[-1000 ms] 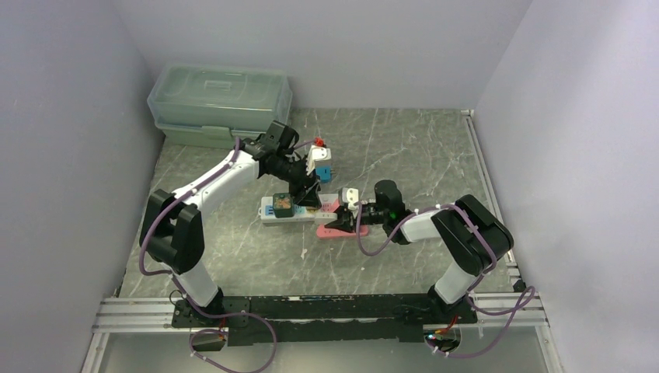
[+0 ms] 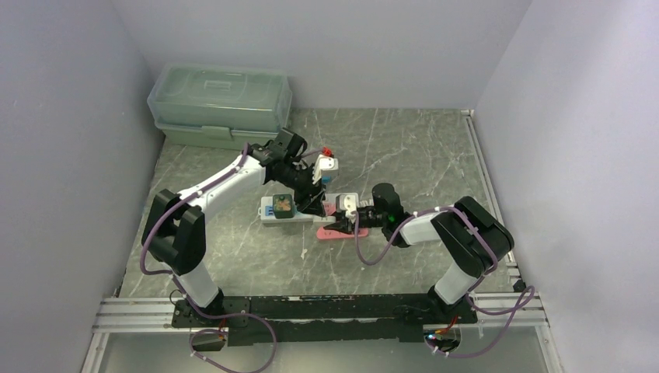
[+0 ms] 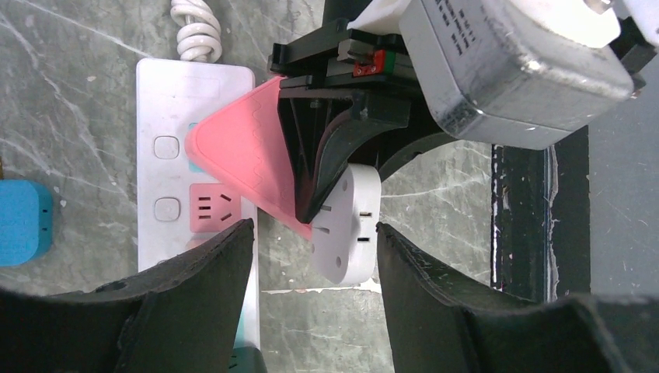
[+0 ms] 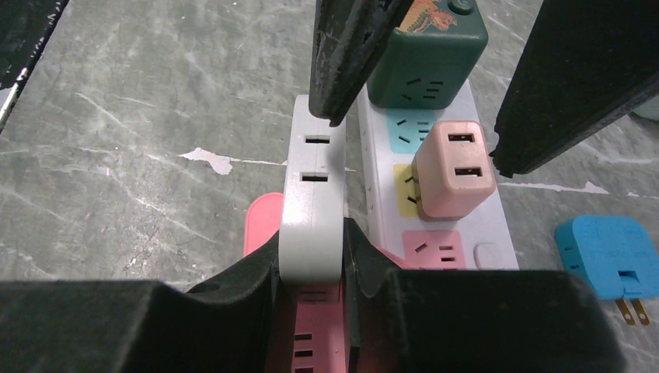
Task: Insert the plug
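Observation:
My right gripper is shut on a white plug adapter, held over a pink power strip. My left gripper is open, its fingertips either side of that white adapter's end, apparently not gripping it. Behind lies a white power strip with colored sockets, carrying a dark green plug and a light pink plug.
A blue plug lies beside the white strip. A clear green storage box stands at the back left. The table's front and back right are clear.
My left arm has moved slightly right and toward the front, toward the white adapter. The right arm has shifted a little to the left and front.

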